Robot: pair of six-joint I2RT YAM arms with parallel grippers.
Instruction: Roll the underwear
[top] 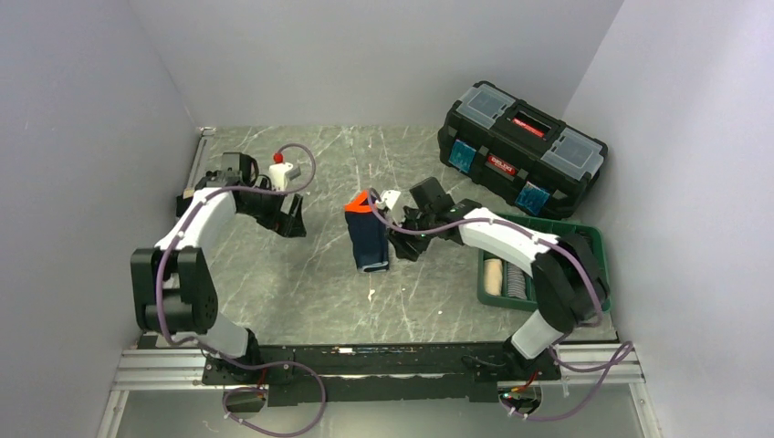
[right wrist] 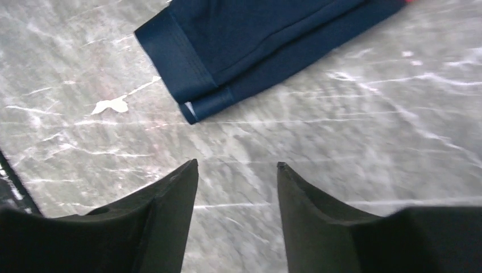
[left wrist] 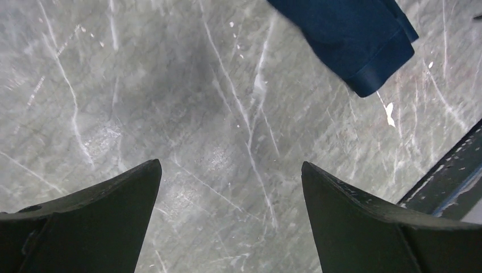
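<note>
The underwear is a folded navy strip (top: 368, 242) with an orange waistband (top: 359, 202) at its far end, lying flat in the middle of the table. Its near end (right wrist: 182, 62) shows layered hems in the right wrist view. Just right of that strip hovers my right gripper (top: 408, 253), its fingers (right wrist: 176, 199) part open with bare table between them. To the left, well clear of the cloth, my left gripper (top: 294, 228) stands wide open and empty. In the left wrist view the navy cloth (left wrist: 352, 40) appears at the upper right.
A green divided bin (top: 488, 297) holding several rolled items stands at the right, partly under my right arm. Behind it sits a black toolbox (top: 511, 151). Table to the left and in front of the cloth is bare.
</note>
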